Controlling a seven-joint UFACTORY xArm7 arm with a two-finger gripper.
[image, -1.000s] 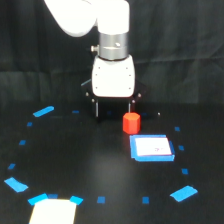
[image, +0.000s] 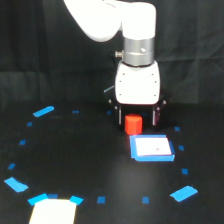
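A small red block (image: 133, 125) stands on the dark table, just behind a blue-rimmed tray with a white middle (image: 153, 146). Directly above the block is my white gripper (image: 138, 117), pointing down. Its thin dark fingers stand apart, one to each side of the block's upper part, with a gap showing on the right. Whether either finger touches the block is too dark and small to tell.
A pale box (image: 53, 211) is at the bottom left edge, with blue tape beside it. Blue tape strips (image: 184, 193) and small blue marks lie scattered over the table. The middle and left are otherwise clear.
My gripper has moved to the right and slightly lower, from left of the red block to over it. Block and tray look unmoved.
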